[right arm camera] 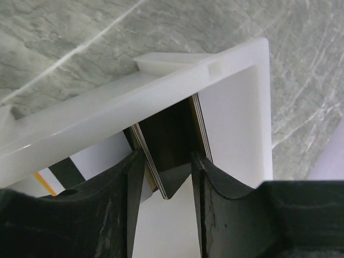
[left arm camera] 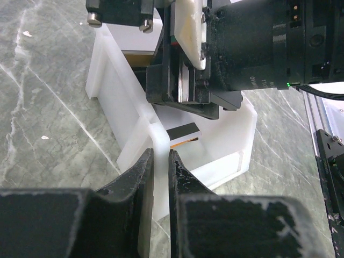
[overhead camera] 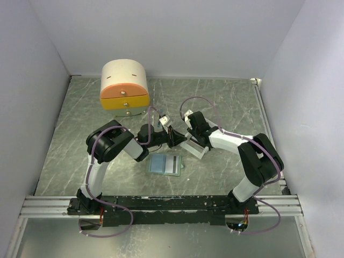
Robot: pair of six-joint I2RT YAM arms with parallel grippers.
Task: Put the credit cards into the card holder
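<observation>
My left gripper is shut on the upright wall of a white tray (left arm camera: 217,166). Inside the tray, a card with a dark stripe (left arm camera: 183,133) shows in the left wrist view. Over the tray, my right gripper points down with its fingers apart. Between its fingers is a dark card (right arm camera: 171,131) with thin pale edges, standing tilted against the tray wall; whether either finger touches it, I cannot tell. A white card with a dark stripe and an orange strip (right arm camera: 67,173) lies left of it. The card holder (overhead camera: 157,163) lies flat in front, its left half blue.
A small cabinet with orange and yellow drawers (overhead camera: 124,97) stands at the back left. Both arms meet closely at the tray. Bare marbled tabletop (overhead camera: 236,99) is free at the back right and front left.
</observation>
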